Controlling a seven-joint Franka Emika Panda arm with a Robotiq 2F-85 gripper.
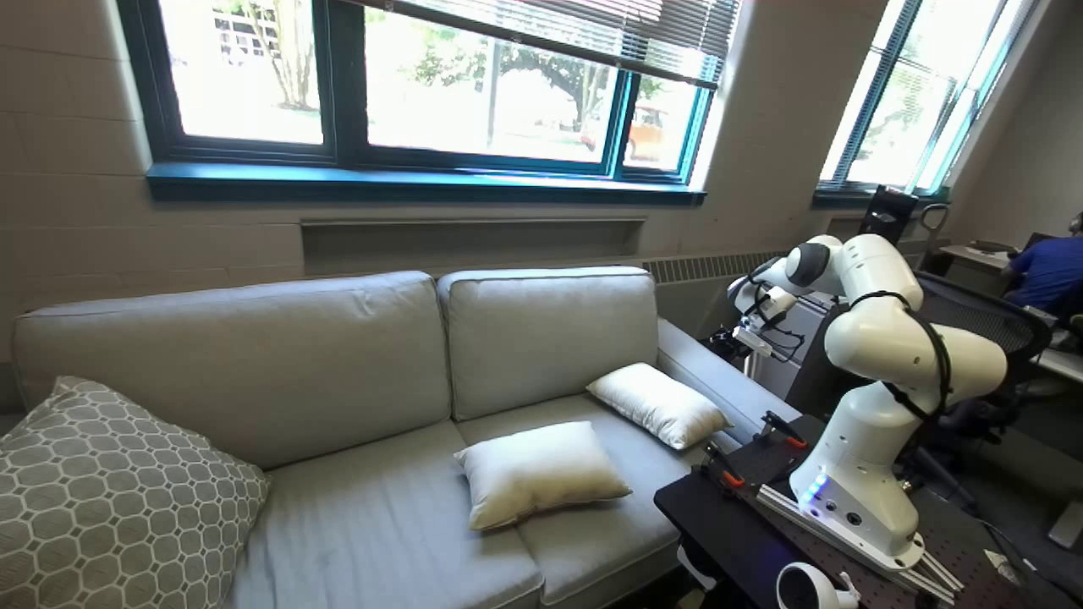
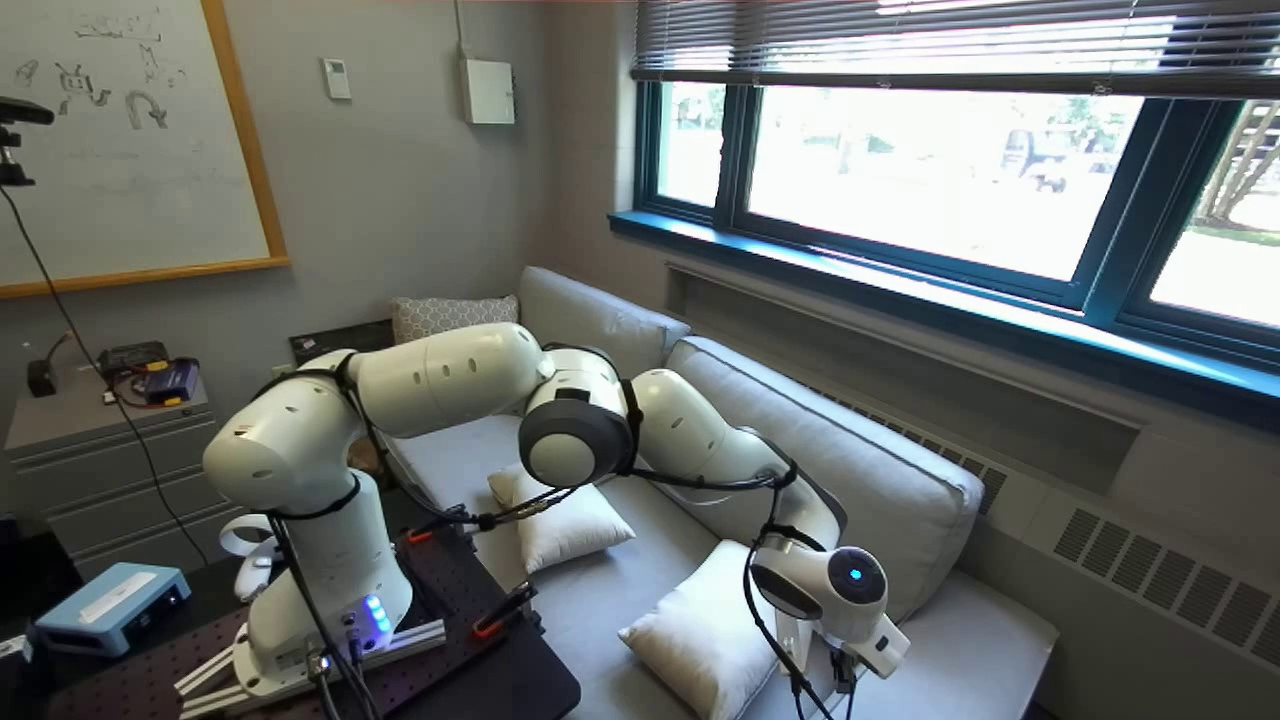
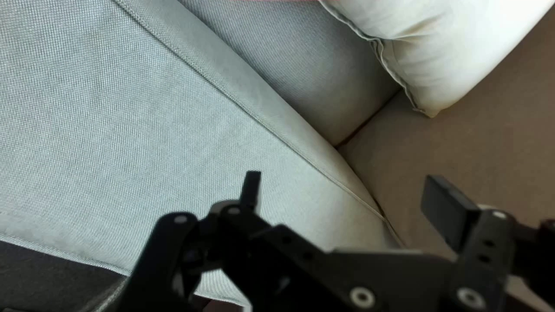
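Observation:
My gripper is open, its two dark fingers wide apart with nothing between them. In the wrist view it hangs over the grey sofa's armrest (image 3: 156,119). A small white pillow (image 3: 458,47) shows partly at the upper right of that view, clear of the fingers. From the first exterior view, this white pillow (image 1: 660,404) leans by the armrest. A second cream pillow (image 1: 543,472) lies flat on the middle of the seat. At the far left sits a large patterned grey cushion (image 1: 122,497).
The arm's base stands on a black table (image 1: 731,528) beside the sofa, with clamps (image 1: 722,467) along its edge. Sofa backrests (image 1: 553,335) rise behind the seat. Bare seat (image 1: 376,518) lies between the patterned cushion and the cream pillow.

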